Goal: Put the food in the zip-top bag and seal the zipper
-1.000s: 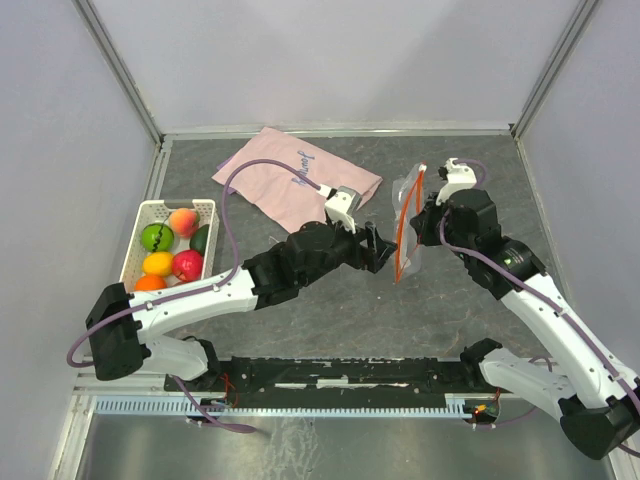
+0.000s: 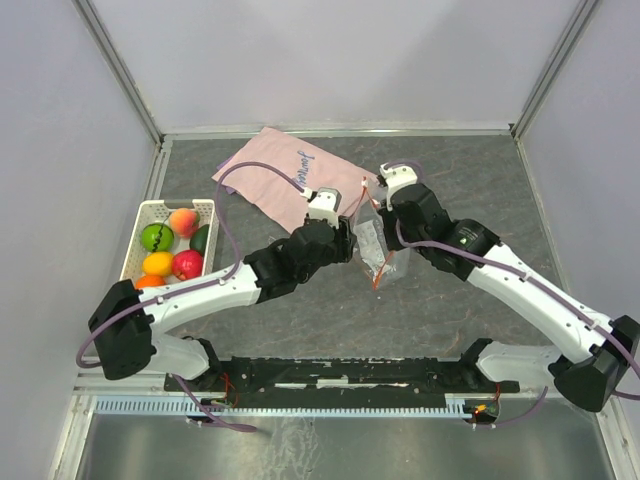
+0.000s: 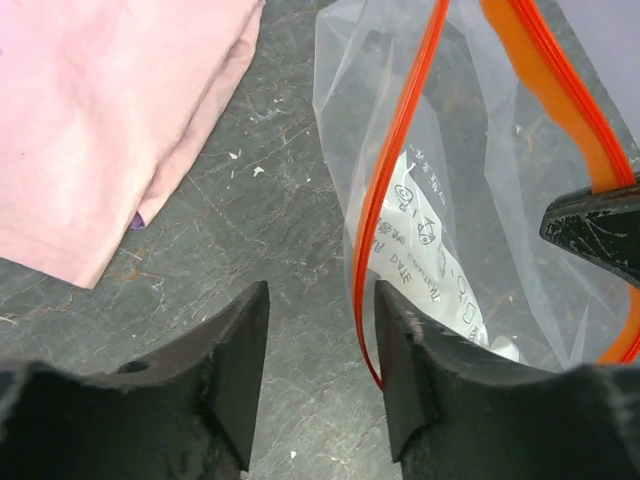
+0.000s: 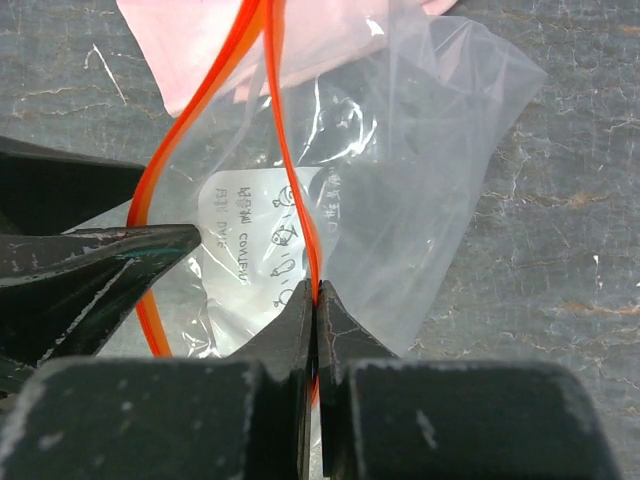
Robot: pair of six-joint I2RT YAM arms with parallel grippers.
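Note:
The clear zip top bag (image 2: 372,238) with orange zipper strips hangs mouth-open between my two grippers. In the right wrist view, my right gripper is shut on the bag's near orange strip. My left gripper stands part open at the other strip, which runs between its fingers close to the right one. A white printed label (image 4: 262,235) shows on the bag, and I see no food inside. The food lies in a white basket (image 2: 128,250) at the left: an orange-red peach (image 2: 183,222), a red fruit (image 2: 187,264) and several others.
Behind the bag lies a pink cloth bag (image 2: 275,180) with lettering, flat on the dark table. Bare tabletop (image 2: 460,165) shows at the back right and in front of the grippers.
My right gripper has carried the bag to the left, and its mouth has spread wider. The left gripper moved back left.

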